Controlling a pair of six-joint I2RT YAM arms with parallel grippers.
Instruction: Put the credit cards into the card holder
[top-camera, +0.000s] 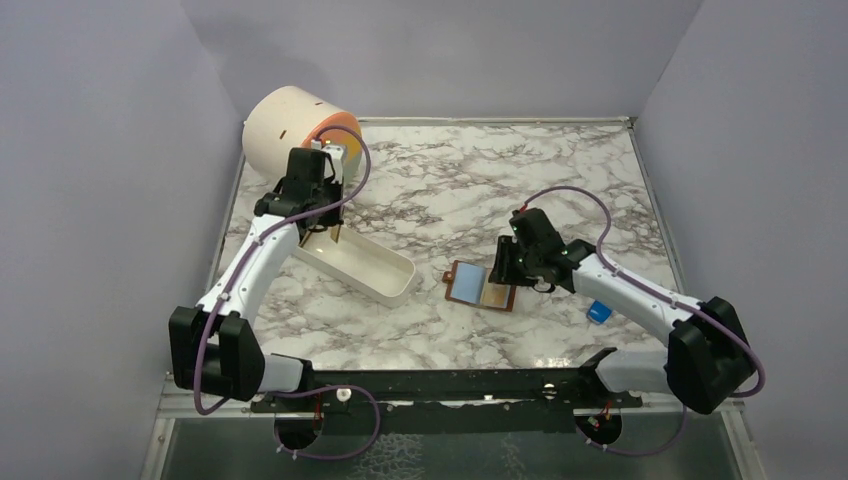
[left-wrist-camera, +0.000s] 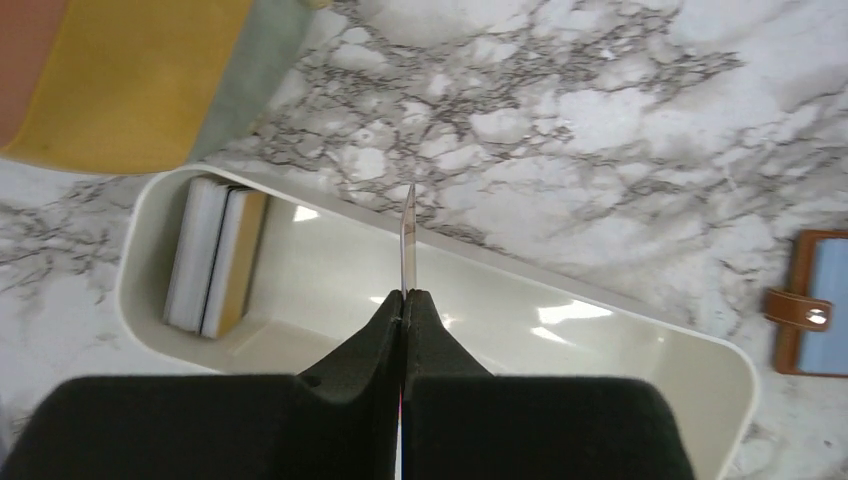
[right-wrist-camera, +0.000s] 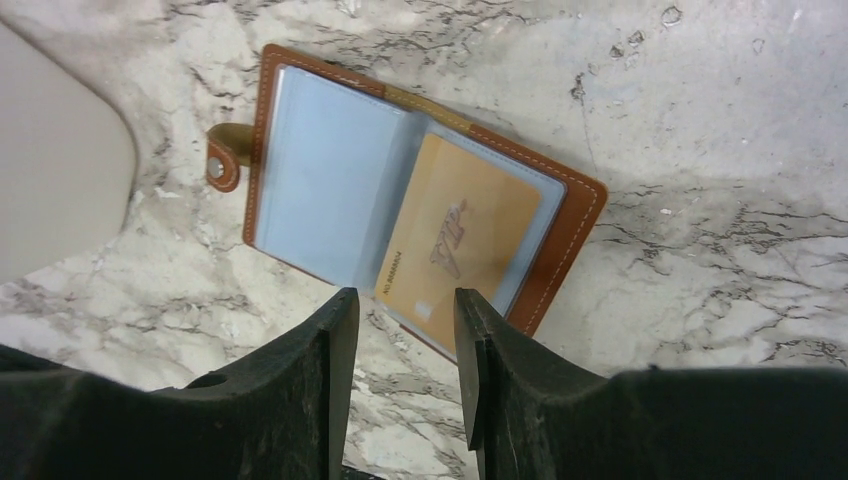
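Note:
The brown card holder (right-wrist-camera: 570, 235) lies open on the table, a clear bluish sleeve (right-wrist-camera: 320, 170) on one side and a gold card (right-wrist-camera: 460, 225) on the other. Over its near edge, my right gripper is part open, with nothing between its fingers. My left gripper is shut on a thin card (left-wrist-camera: 408, 240), seen edge-on and upright above the white tray (left-wrist-camera: 560, 280). At the tray's far left end stand more cards, white (left-wrist-camera: 195, 255) and gold-edged (left-wrist-camera: 240, 262), on edge side by side.
A large cream cylinder (top-camera: 285, 125) with an orange rim stands behind the tray, close to my left gripper. A small blue object (top-camera: 599, 312) lies by my right arm. Bare marble surrounds the holder and fills the back of the table.

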